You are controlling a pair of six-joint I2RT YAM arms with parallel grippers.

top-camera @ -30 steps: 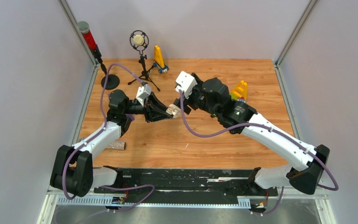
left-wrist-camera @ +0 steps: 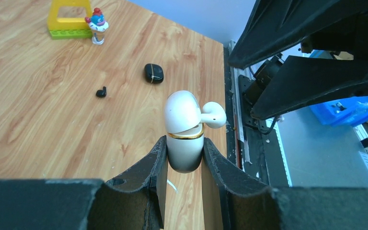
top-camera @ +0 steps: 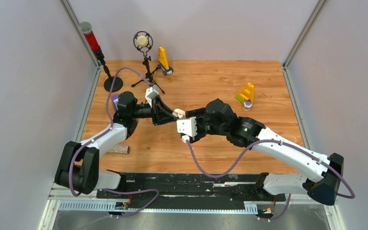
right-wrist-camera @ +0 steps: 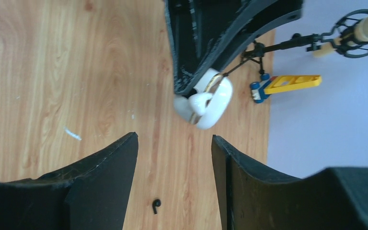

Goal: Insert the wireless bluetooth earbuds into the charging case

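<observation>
My left gripper is shut on the lower body of a white case (left-wrist-camera: 184, 108) with a gold band, held above the table. A rounded white piece (left-wrist-camera: 214, 115), apparently an earbud, sticks out sideways at the case's seam. How deep it sits cannot be told. Fingers (left-wrist-camera: 316, 86) of my right gripper stand apart at upper right, not touching the case. Seen from the right wrist, the right gripper is open and empty, with the white case (right-wrist-camera: 220, 103) just beyond its fingertips. From above, both grippers almost meet around the case (top-camera: 178, 113).
On the table lie a small black earbud (left-wrist-camera: 101, 92) and a rounded black case (left-wrist-camera: 154, 73). A yellow toy (top-camera: 247, 91) and a small figurine (top-camera: 247, 104) stand at right. A tripod microphone (top-camera: 143, 45) stands at the back left.
My right gripper was close to the case about a second ago, and has now moved toward the front of the table, still close to it. The left gripper has barely moved.
</observation>
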